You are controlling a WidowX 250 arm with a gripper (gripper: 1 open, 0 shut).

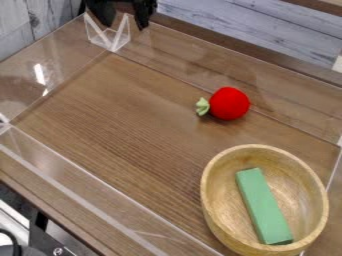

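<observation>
My black gripper [120, 14] is at the top left edge of the view, mostly cut off, above a clear angular plastic piece [107, 32]. Its fingers are too cropped and dark to read. A red tomato-like object [230, 103] with a pale green top lies on the wooden table [120, 130], right of centre. A green block [263, 205] rests inside a tan bowl [218, 180] at the lower right.
The middle and left of the table are open. A whitewashed plank wall [281, 35] runs along the back. The table's edge and some dark cables show at the lower left.
</observation>
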